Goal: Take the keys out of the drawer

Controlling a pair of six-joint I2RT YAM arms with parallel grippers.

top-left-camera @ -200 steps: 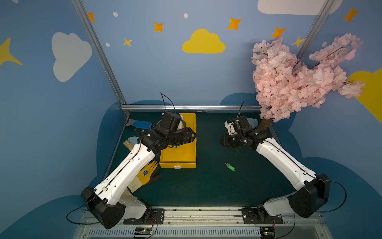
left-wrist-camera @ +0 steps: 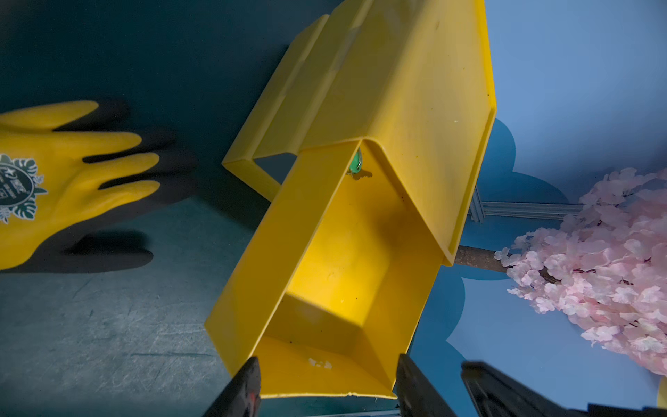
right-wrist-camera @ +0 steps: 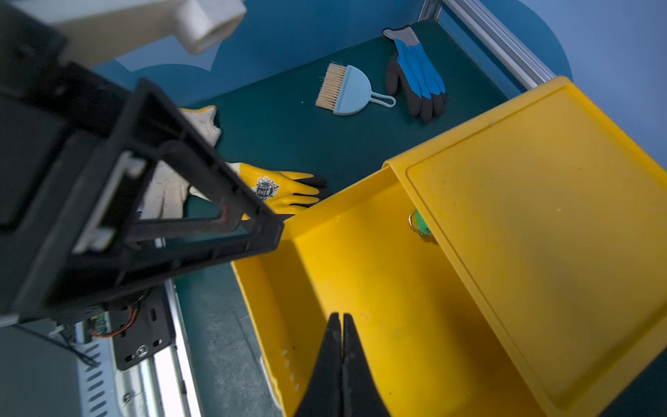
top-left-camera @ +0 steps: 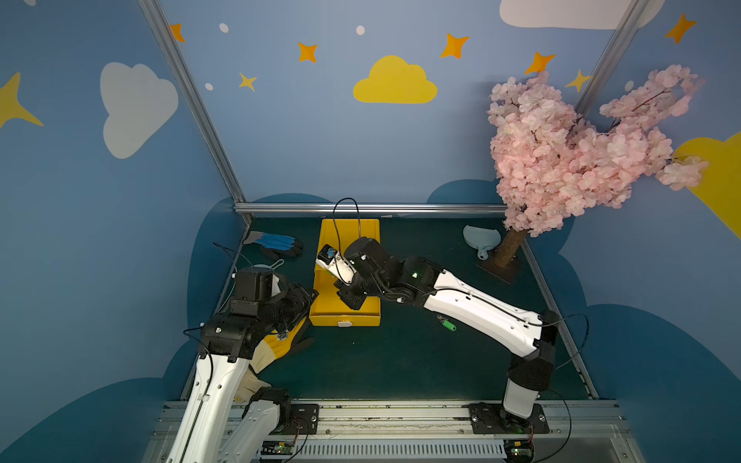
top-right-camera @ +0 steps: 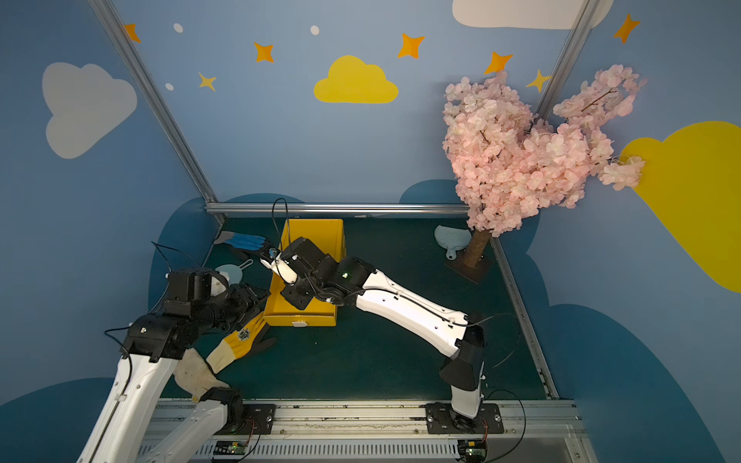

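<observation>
The yellow drawer box point(top-left-camera: 345, 317) stands pulled out on the table, its inside bare near the front in both wrist views. Far back in it, by the edge of the housing, lies a green-tagged key; its ring point(right-wrist-camera: 412, 221) shows in the right wrist view, while the rest is partly hidden. A second green-tagged key point(top-left-camera: 447, 325) lies on the table, right of the drawer. My left gripper is at the drawer's left side, fingers apart, nothing between them. Above the drawer, my right gripper is shut, nothing showing between its fingers.
A yellow glove point(right-wrist-camera: 278, 189), a blue glove point(right-wrist-camera: 419, 73) and a light-blue hand brush point(right-wrist-camera: 352, 90) lie left of the box. A blossom tree point(top-left-camera: 505, 258) and a dustpan point(top-left-camera: 481, 238) are at the back right. The front right table is clear.
My right arm has swung left until its gripper is over the drawer, covering the key there from the top left view. My left arm has drawn back left from above the drawer.
</observation>
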